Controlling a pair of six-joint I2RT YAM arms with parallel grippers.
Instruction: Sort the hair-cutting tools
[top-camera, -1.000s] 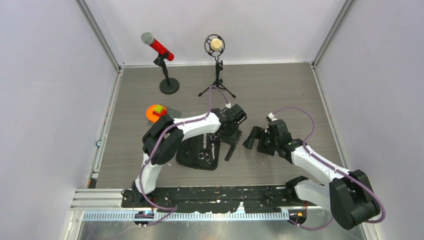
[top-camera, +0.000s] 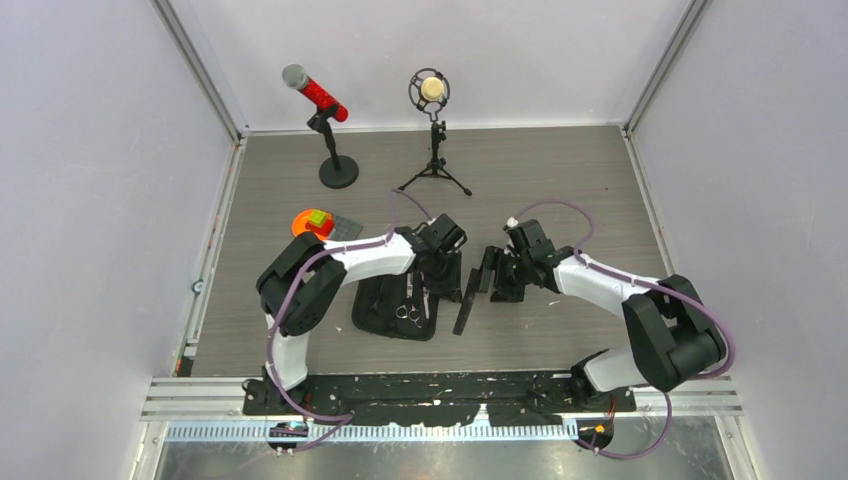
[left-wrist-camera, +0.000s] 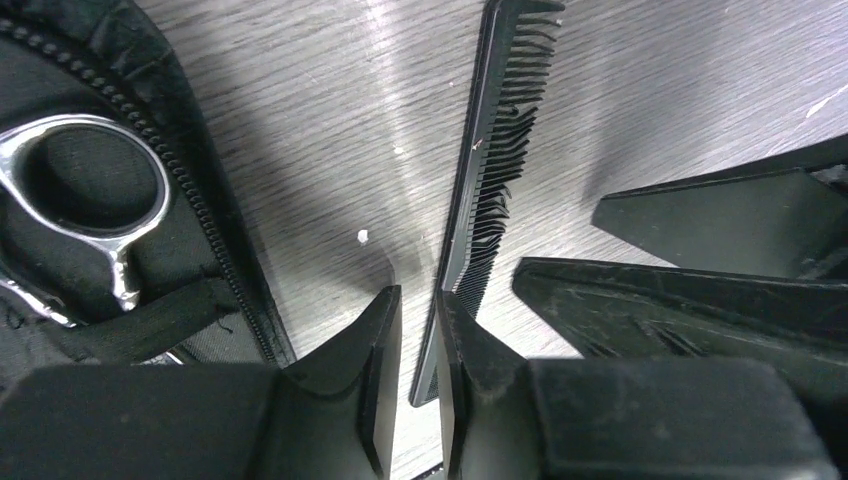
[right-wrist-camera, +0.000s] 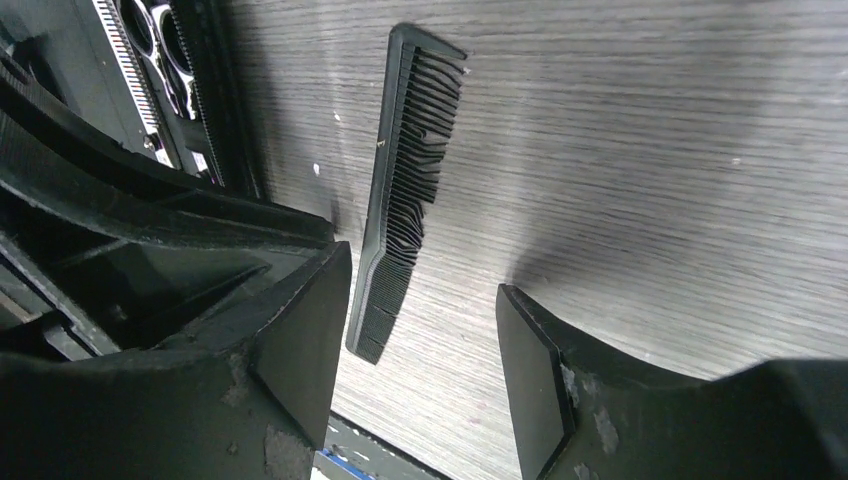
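Note:
A black comb (top-camera: 465, 305) lies flat on the table, just right of the black zip case (top-camera: 395, 330). Scissors (left-wrist-camera: 95, 225) and other tools rest inside the case. My left gripper hovers over the comb's near end, its fingers a narrow gap apart with nothing held; in the top view it is above the case's right edge. From the right, my right gripper has come over the comb, fingers wide apart and empty. The comb (right-wrist-camera: 400, 180) shows between and beyond those fingers, apparently below them.
Both grippers are very close together above the comb. At the back stand a red microphone (top-camera: 325, 100) and a tripod microphone (top-camera: 433, 130). An orange dish (top-camera: 301, 224) with blocks sits at the left. Front right of the table is bare.
My right gripper has moved left to the comb. The left gripper has drawn back left, its fingers now lower in the view. The comb has shifted slightly.

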